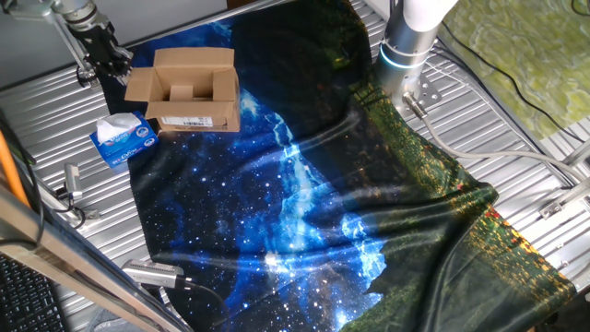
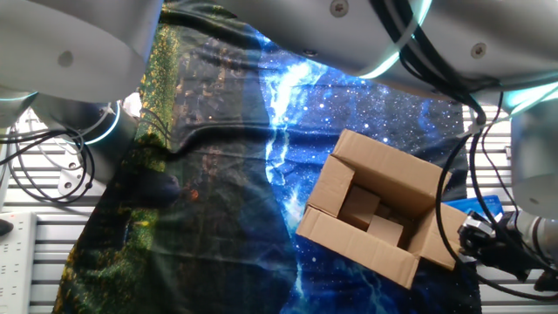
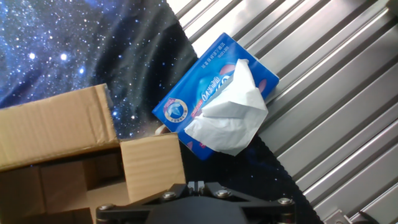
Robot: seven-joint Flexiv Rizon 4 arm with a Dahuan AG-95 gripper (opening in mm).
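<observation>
An open cardboard box [image 1: 196, 88] with its flaps spread stands on the dark star-patterned cloth. Beside it, at the cloth's edge, sits a blue tissue box [image 1: 125, 148], a white tissue [image 3: 231, 115] sticking out of its top. My gripper [image 1: 125, 76] hangs at the box's outer side, close to one flap. In the wrist view the gripper shows at the bottom edge with its fingertips together, nothing visible between them. The tissue box [image 3: 208, 93] lies ahead of it there, and the cardboard box [image 3: 56, 127] to the left. Part of the box's inside is hidden.
The patterned cloth [image 1: 230, 203] is wrinkled and mostly bare over the middle of the ribbed metal table [image 1: 97, 207]. A grey adapter [image 1: 157, 274] with a cable lies near the front. Metal framing [image 1: 88, 254] crosses the lower left.
</observation>
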